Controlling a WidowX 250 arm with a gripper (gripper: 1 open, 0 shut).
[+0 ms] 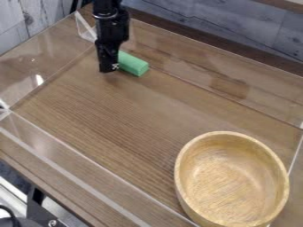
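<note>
The black gripper (109, 60) reaches down from the top at the back left of the wooden table, its fingertips low at the left end of a green block (133, 65). The block lies on the table, just right of the fingers. Whether the fingers are open or shut on it is too small to tell.
A large tan round bowl (231, 177) sits at the front right. The table (119, 124) is otherwise clear in the middle and left. A dark panelled wall (225, 22) runs along the back, and cables show beyond the left edge.
</note>
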